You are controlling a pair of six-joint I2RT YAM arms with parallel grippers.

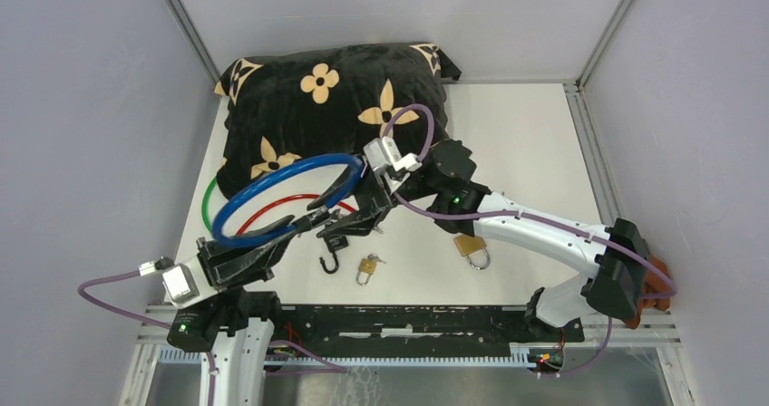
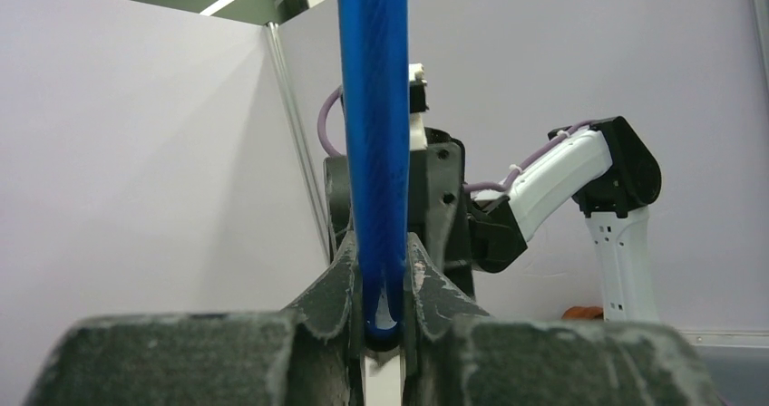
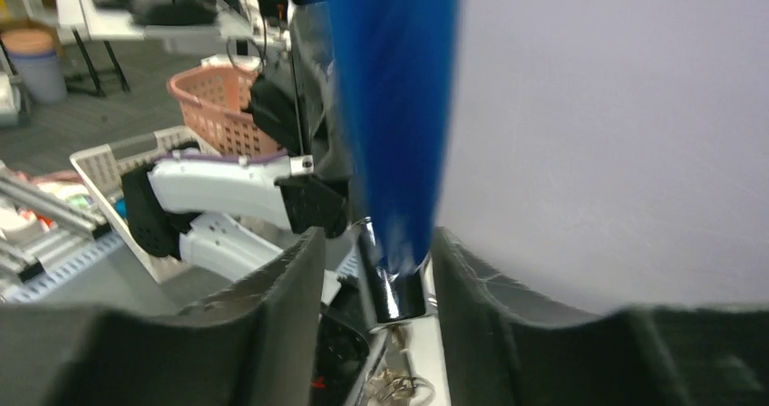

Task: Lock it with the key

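Observation:
A blue cable lock [image 1: 283, 181] bends in a wide loop above the table between my two hands. My left gripper [image 1: 292, 227] is shut on one end of its blue tube [image 2: 374, 125], with fingers [image 2: 341, 275] pressed on both sides. My right gripper is part open around the other end. There a dark, shiny end piece [image 3: 394, 293] of the lock sits between fingers that stand apart from it. Small keys [image 3: 399, 390] show below this piece, blurred. From above, my right gripper [image 1: 328, 214] overlaps the lock's ends, so whether they are joined cannot be told.
Below lie a black padlock [image 1: 335, 243] with open shackle, a small brass padlock [image 1: 366, 267] with key, and a larger brass padlock [image 1: 470, 246]. Red cable [image 1: 263, 212], green cable [image 1: 205, 208] and a dark pillow [image 1: 317, 120] lie behind. The table's right side is clear.

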